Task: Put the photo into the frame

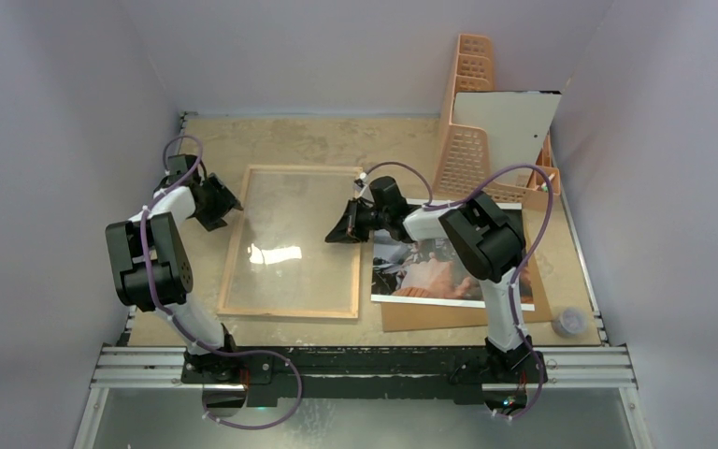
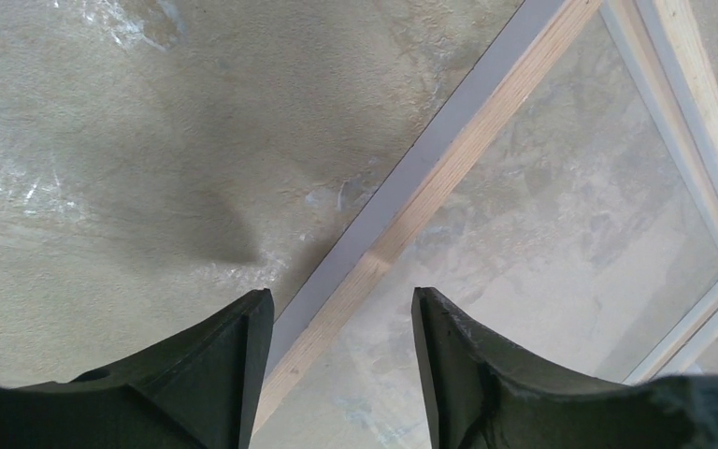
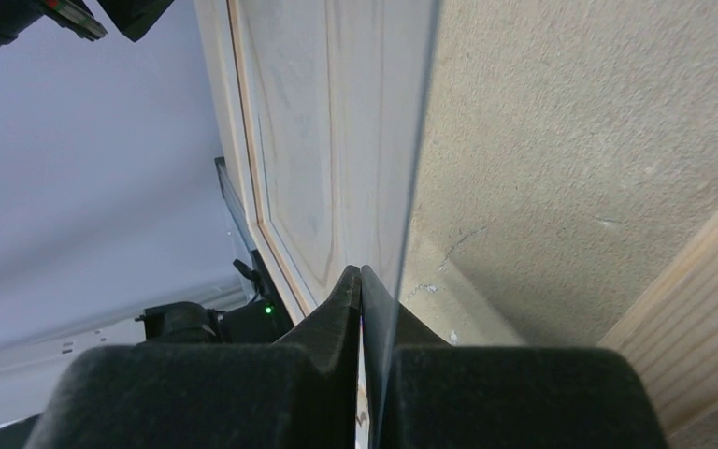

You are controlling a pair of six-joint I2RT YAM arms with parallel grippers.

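The wooden frame lies flat at the middle-left of the table. A clear sheet covers its opening. My left gripper stands at the frame's left bar. In the left wrist view its fingers are apart, with the bar running across the gap between them, apparently without contact. My right gripper is at the frame's right side. The right wrist view shows its fingertips closed on a raised edge of the clear sheet. The photo lies right of the frame, partly hidden under my right arm.
A brown board lies beneath the photo. An orange organizer with a white panel stands at the back right. A small clear cup sits at the front right. Behind the frame the table is clear.
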